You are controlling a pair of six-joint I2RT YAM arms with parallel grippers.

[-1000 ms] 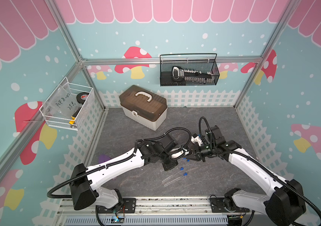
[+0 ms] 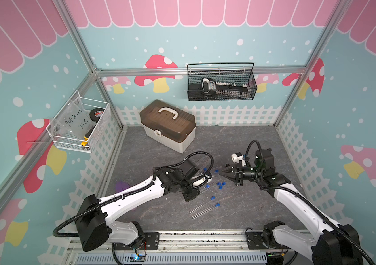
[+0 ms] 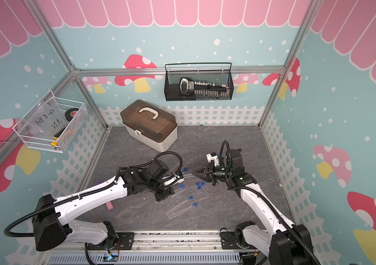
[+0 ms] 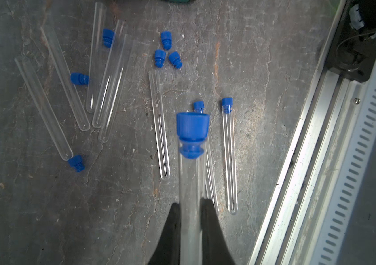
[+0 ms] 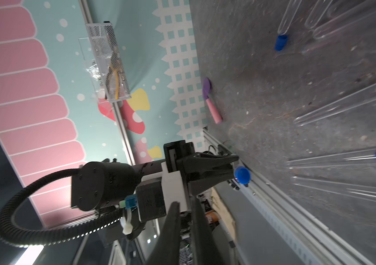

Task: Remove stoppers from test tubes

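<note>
Between the fingers of my left gripper stands a clear test tube [image 4: 191, 181], its blue stopper [image 4: 192, 127] seated in the mouth. The right wrist view shows that stopper [image 5: 242, 175] just beyond the left fingers [image 5: 210, 174]. My right gripper is open, with an empty gap between its fingers; it is apart from the held tube. On the table lie two stoppered tubes, one with its cap [image 4: 227, 104] in plain sight, the other partly behind the held tube. Several uncapped tubes [image 4: 44, 108] lie farther left, with loose blue stoppers [image 4: 159, 58] around them.
At the back left stands a brown-lidded toolbox [image 2: 168, 125]. A pink and purple spoon-like item [image 5: 213, 110] lies on the left side of the table. Wire baskets [image 2: 221, 84] hang on the walls. The table's right side is mostly clear.
The two grippers, close together before, are now farther apart: the left has drawn back leftward and the right has shifted right. More loose stoppers show between them.
</note>
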